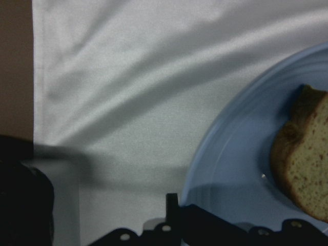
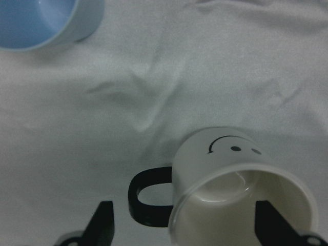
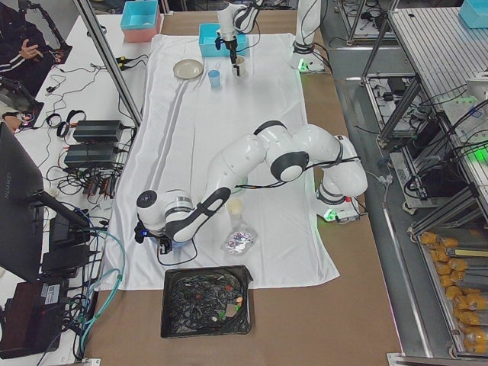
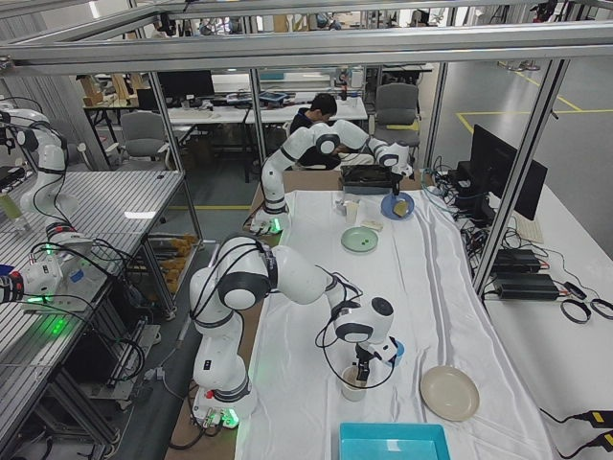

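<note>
A blue plate (image 1: 225, 159) with a slice of bread (image 1: 307, 154) on it fills the right of the left wrist view; my left gripper (image 4: 397, 182) hangs over it, its fingers hard to read. At the other end, a white mug (image 2: 210, 148) with a black handle and drawn face has my right gripper low over it, open, one finger over the mouth and one outside the handle. A light blue cup (image 2: 77, 20) stands nearby.
A beige plate (image 4: 448, 393), a blue bin (image 4: 393, 441), a green plate (image 4: 358, 240), a silvery bag (image 3: 238, 241) and a black tray (image 3: 206, 324) are around. The cloth's middle is clear.
</note>
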